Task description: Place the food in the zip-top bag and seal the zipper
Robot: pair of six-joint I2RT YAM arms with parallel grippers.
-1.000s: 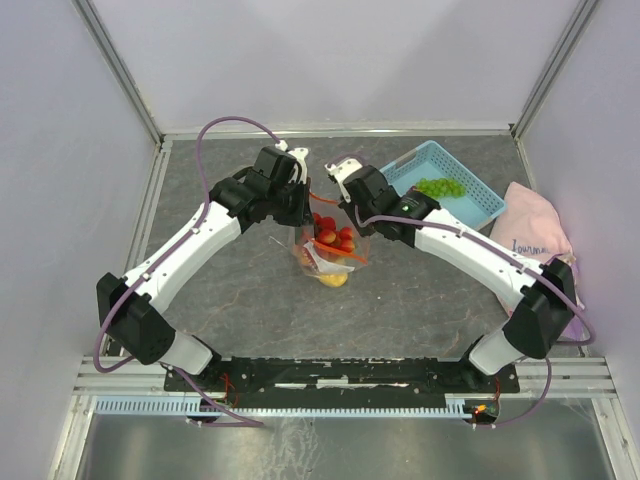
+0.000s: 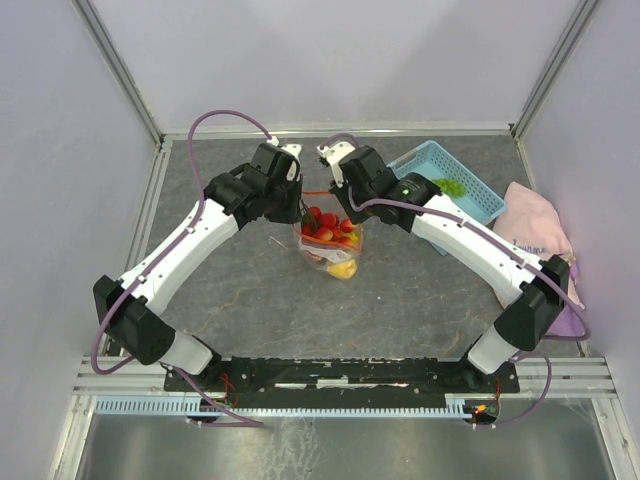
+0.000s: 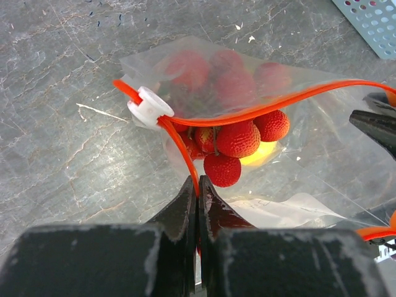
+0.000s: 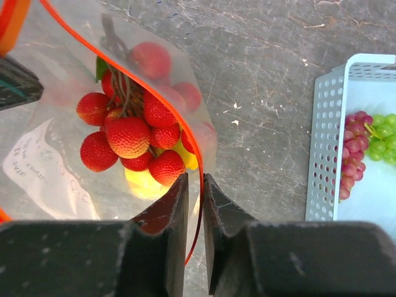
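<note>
A clear zip bag (image 2: 340,255) with orange zipper hangs between my grippers, holding red lychees (image 3: 238,139) (image 4: 127,136) and yellow fruit (image 4: 142,182). My left gripper is shut on the bag's orange edge, below the white slider (image 3: 146,108). My right gripper has the opposite rim between or at its fingertips; whether it is closed on it is unclear. In the top view both wrists flank the bag's mouth.
A blue basket (image 2: 430,160) with green and red grapes (image 4: 377,139) stands right of the bag. A pink bag (image 2: 530,225) lies at the far right. The grey table (image 2: 230,290) is bare at the left and front.
My right arm has shifted slightly, lately leftward, along with that side of the bag, and the bag's shape has changed. My left arm is nearly where it was about a second ago, slightly further leftward.
</note>
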